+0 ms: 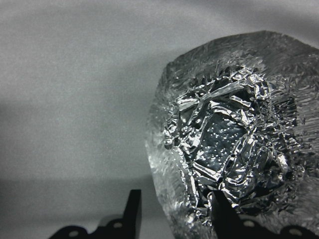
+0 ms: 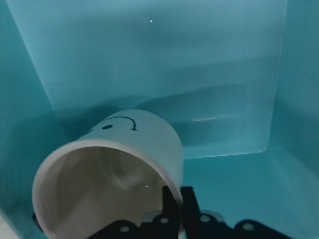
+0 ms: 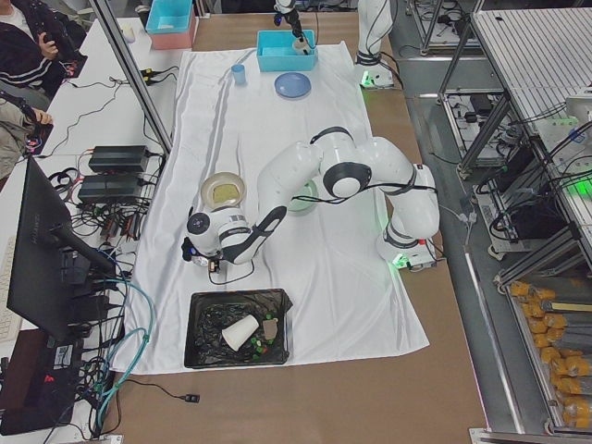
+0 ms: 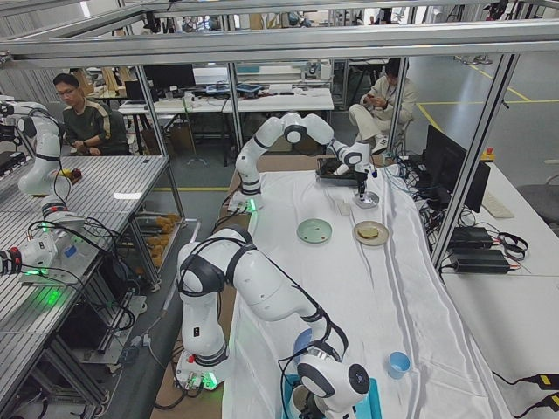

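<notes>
In the left wrist view a crinkled foil-like bowl fills the right side; my left gripper is open, its fingers either side of the bowl's rim. In the right wrist view a white mug with a drawn face lies tilted inside a blue bin; my right gripper is shut on its rim.
A black lined bin holds a white cup and scraps. A beige plate with food, a green plate, a blue plate and a blue cup stand on the white cloth.
</notes>
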